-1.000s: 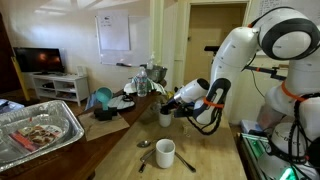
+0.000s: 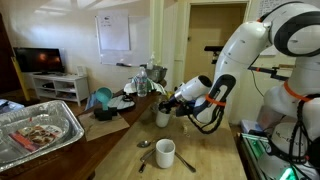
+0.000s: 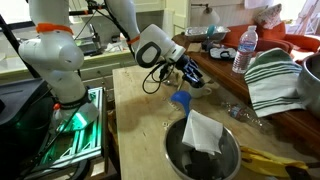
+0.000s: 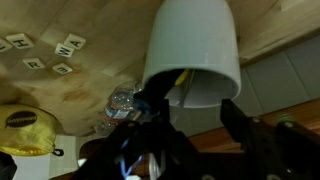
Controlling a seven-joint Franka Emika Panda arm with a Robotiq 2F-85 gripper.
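A white cup [image 4: 193, 50] fills the middle of the wrist view, with something yellow inside it. At its near rim are my gripper's dark fingers [image 4: 152, 100], standing apart and partly blurred. Exterior view 1 has my gripper [image 2: 170, 105] low over the table, right beside the white cup [image 2: 162, 118]. From the other side, my gripper [image 3: 196, 80] is down at the table behind a blue utensil [image 3: 181, 99]. Whether the fingers press on the cup is unclear.
A white mug [image 2: 165, 153] stands closer to the front, near a spoon [image 2: 143, 143]. A large metal pot [image 3: 178, 150] holds a white cloth [image 3: 203, 132]. Letter tiles [image 4: 62, 50] lie on the wood beside the cup. A water bottle [image 3: 244, 50] stands behind.
My gripper and the cup beside it appear slightly farther left in exterior view 1. The other things have stayed put.
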